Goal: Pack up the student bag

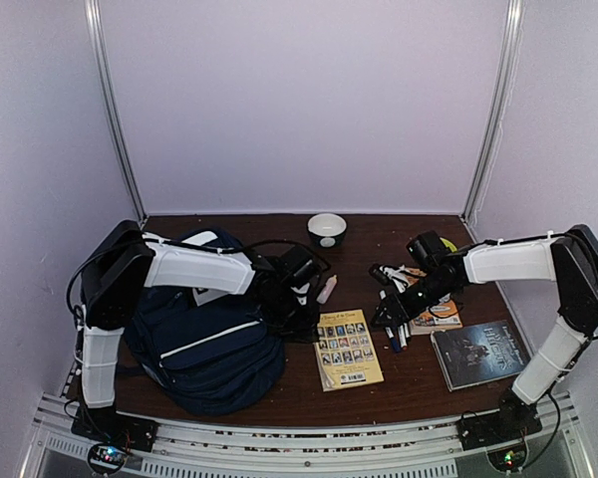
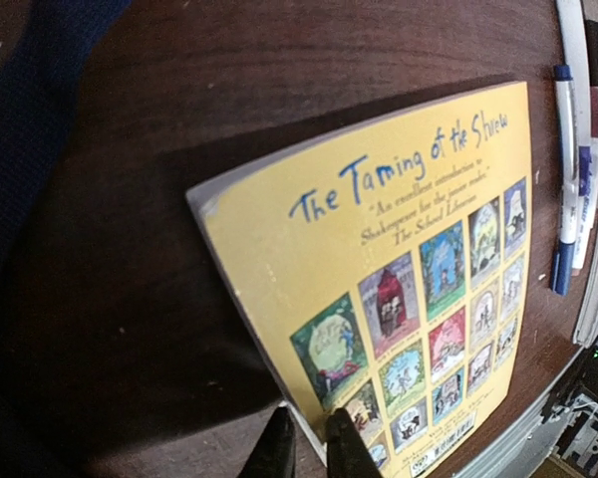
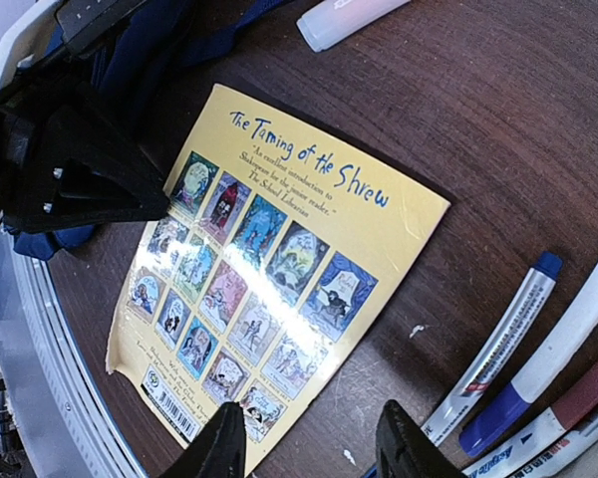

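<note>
The yellow book "The Taming of the Shrew" (image 1: 348,351) lies flat on the table beside the navy backpack (image 1: 204,358). My left gripper is at the book's left edge, fingers slightly apart; whether it grips the edge is unclear. My right gripper is over the table between the book and the markers (image 3: 488,354); its two fingertips show apart in the right wrist view, with nothing clearly visible between them.
A white bowl (image 1: 327,231) stands at the back, a pink bottle (image 1: 327,290) near the middle. A dark book (image 1: 478,354) and an orange book (image 1: 434,317) lie to the right. The back middle is fairly clear.
</note>
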